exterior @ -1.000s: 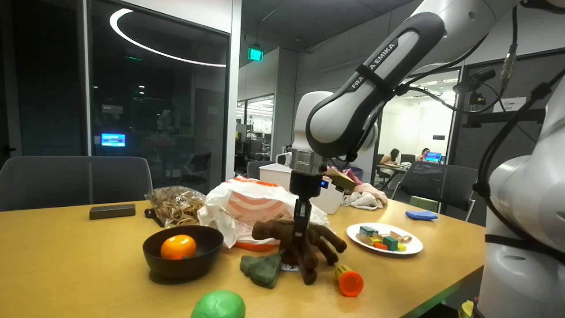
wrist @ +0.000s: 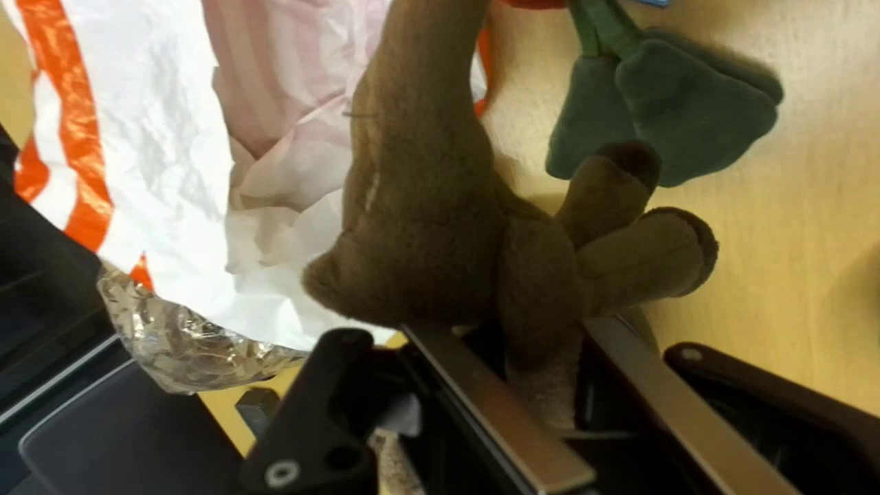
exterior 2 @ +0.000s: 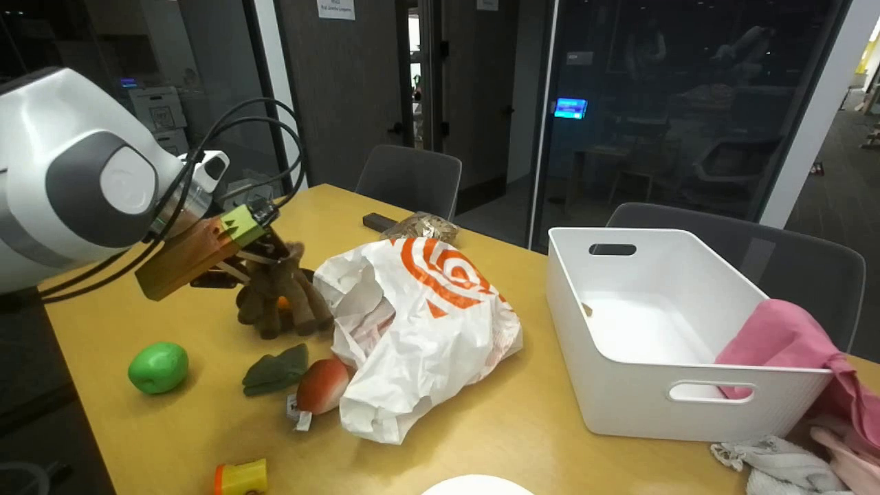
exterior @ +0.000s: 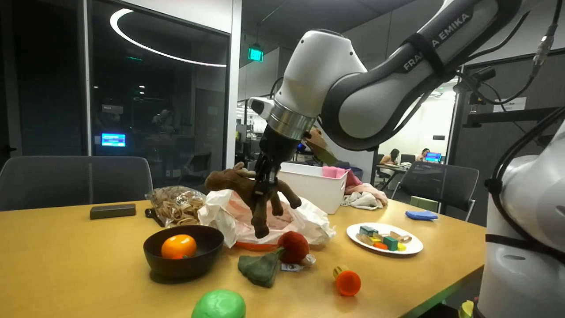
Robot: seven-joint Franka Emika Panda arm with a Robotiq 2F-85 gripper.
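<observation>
A brown plush animal with stubby legs hangs in the air, its legs pointing down in exterior view 1. My gripper is shut on it, and in the wrist view part of the plush is squeezed between the two metal-faced fingers. Just behind and below it lies a crumpled white plastic bag with an orange print, its pinkish inside facing the plush. From exterior view 2 the plush appears left of the bag, in front of the bowl, and the fingertips are partly hidden.
A black bowl holds an orange fruit. Nearby are a red plush with green leaves, a green fruit, an orange-yellow cup and a plate of blocks. A white bin stands beyond the bag.
The gripper has risen and moved left in exterior view 1, carrying the plush up off the table area. The red plush, hidden before, now shows.
</observation>
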